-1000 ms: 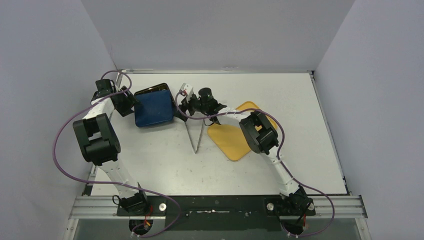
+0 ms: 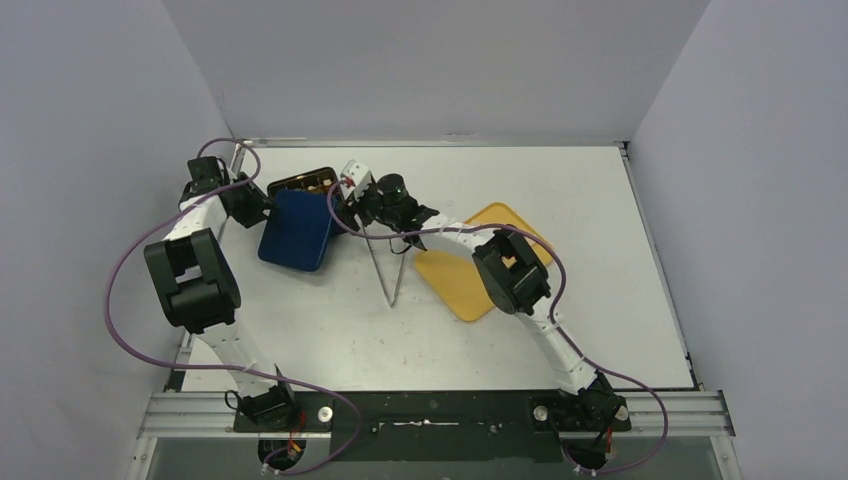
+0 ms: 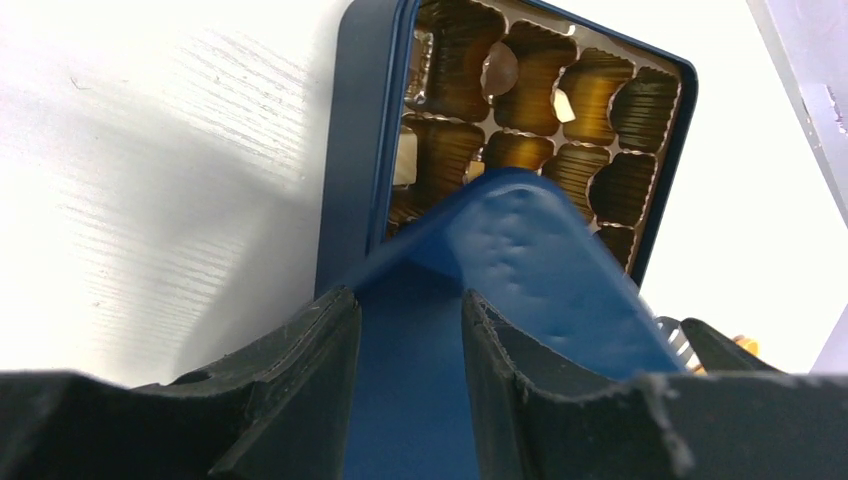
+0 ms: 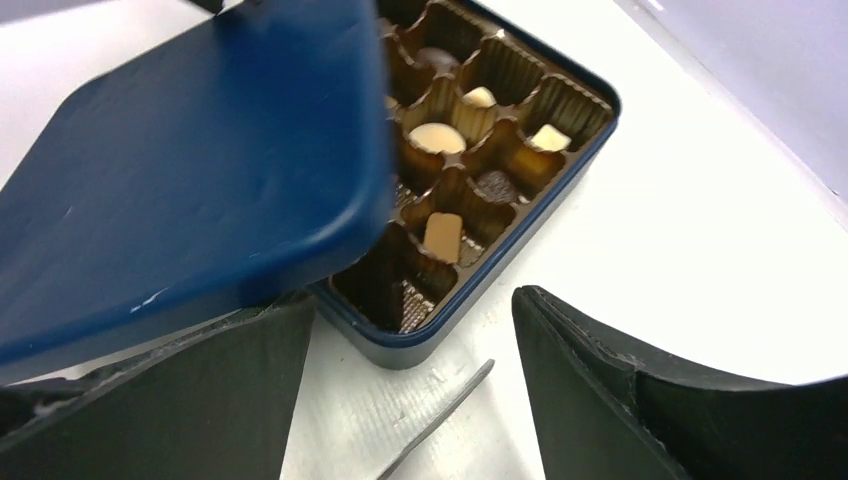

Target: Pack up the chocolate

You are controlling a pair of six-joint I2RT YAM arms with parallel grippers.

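A dark chocolate box [image 2: 300,182] with a gold compartment insert [image 4: 470,150] sits at the back left; some compartments hold small pieces. Its blue lid [image 2: 290,230] lies askew over the front of the box, tilted. My left gripper [image 2: 262,208] is at the lid's left edge, its fingers part open over the lid in the left wrist view; whether it touches is unclear. My right gripper [image 2: 350,215] is at the right of lid and box, part open, with the box corner between and beyond its fingers in the right wrist view.
A yellow tray [image 2: 458,290] lies right of centre under the right arm. Thin metal tongs [image 2: 390,295] lie on the table between box and tray. The right side of the table [image 2: 610,300] is otherwise clear, and walls stand at back and sides.
The lid has turned and slid toward the front left, baring more of the box's insert. My right gripper has moved left and shifted about slightly; the left one barely moved.
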